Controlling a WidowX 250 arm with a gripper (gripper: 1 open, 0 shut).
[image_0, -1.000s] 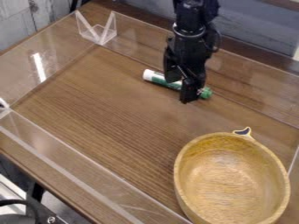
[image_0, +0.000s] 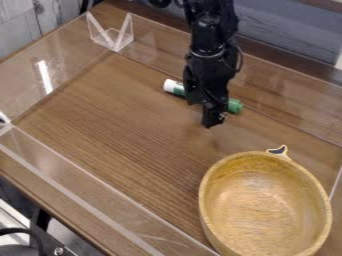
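My black gripper (image_0: 207, 105) reaches down from the top over a white and green cylindrical object (image_0: 177, 87), which lies diagonally on the wooden table (image_0: 107, 130) in the upper middle of the camera view. The gripper's dark fingers straddle or stand just in front of that object, hiding its middle; they stand open, and whether they touch it is unclear.
A large yellow oval container (image_0: 263, 245) fills the lower right, with a small dark, pale-rimmed item (image_0: 278, 151) at its back edge. A clear wire-like holder (image_0: 111, 45) stands at the upper left. The left and middle of the table are clear.
My gripper has shifted slightly left and changed its angle over the white and green object. The object and the container look unmoved.
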